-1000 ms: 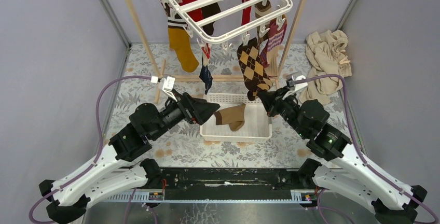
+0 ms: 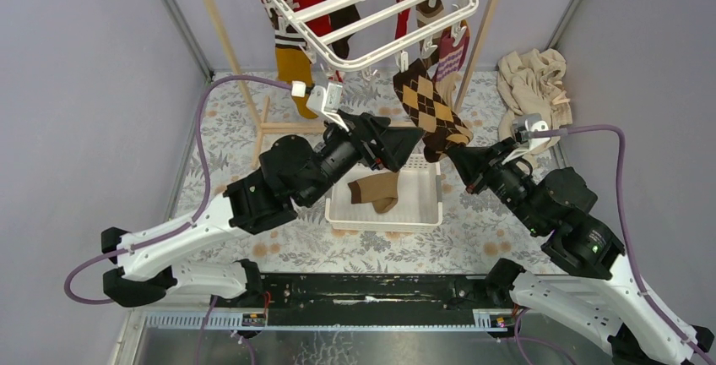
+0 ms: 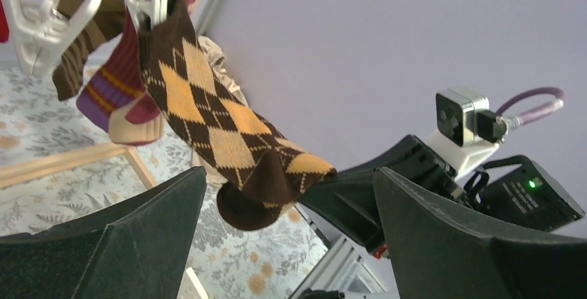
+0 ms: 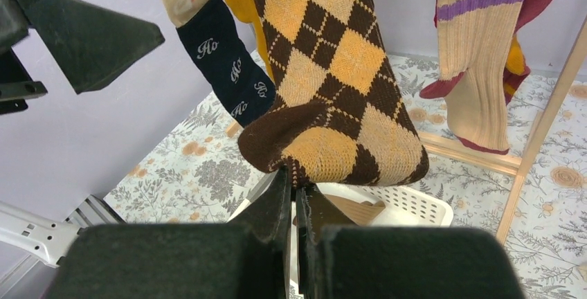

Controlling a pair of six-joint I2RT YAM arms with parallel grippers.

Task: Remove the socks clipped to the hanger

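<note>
A brown-and-tan argyle sock (image 2: 426, 107) hangs by its cuff from a clip (image 2: 402, 61) on the front edge of the white hanger (image 2: 363, 2). My right gripper (image 2: 460, 155) is shut on its toe end and draws it out slantwise to the right. In the right wrist view the toe fabric of the argyle sock (image 4: 332, 150) is pinched between the fingertips. My left gripper (image 2: 409, 141) stands open and empty, left of the sock's lower half. From the left wrist view, its fingers (image 3: 149, 237) lie apart, with the sock (image 3: 228, 122) beyond them.
Other socks still hang around: a mustard sock (image 2: 293, 69), a red sock (image 2: 312, 2), a navy "Ho" sock (image 4: 225, 64) and a purple-striped sock (image 4: 481, 57). Below, a white basket (image 2: 384, 223) holds a brown sock (image 2: 376, 189). Beige cloth (image 2: 536, 86) lies at the right.
My left gripper has moved right and upward, close to the argyle sock. The right gripper has shifted right with the toe, so the sock now slants. The hanger has barely moved.
</note>
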